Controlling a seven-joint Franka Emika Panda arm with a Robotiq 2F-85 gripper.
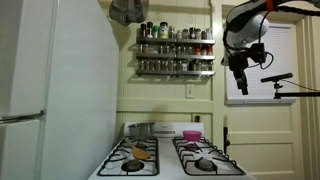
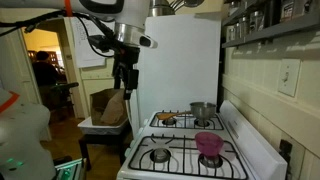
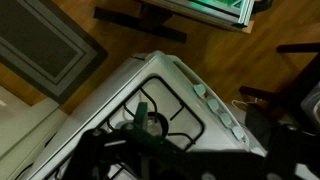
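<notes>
My gripper [image 1: 242, 85] hangs high in the air at the right in exterior view 1, pointing down, well above the stove. In exterior view 2 the gripper [image 2: 126, 88] is over the stove's near left side, apart from everything on it. Its fingers look dark and blurred, so how far apart they stand is unclear. A metal pot [image 2: 202, 109] stands at the back of the white stove [image 2: 150, 174]. The pink bowl [image 2: 208, 144] rests on a burner grate closer to the camera. A wooden spoon [image 1: 140, 153] lies over the left burners.
Shelves of spice jars [image 1: 175, 50] line the wall above the stove. A white fridge [image 1: 60, 80] borders it on one side. The wrist view shows a stove corner, its knobs [image 3: 212, 103] and wooden floor [image 3: 130, 45].
</notes>
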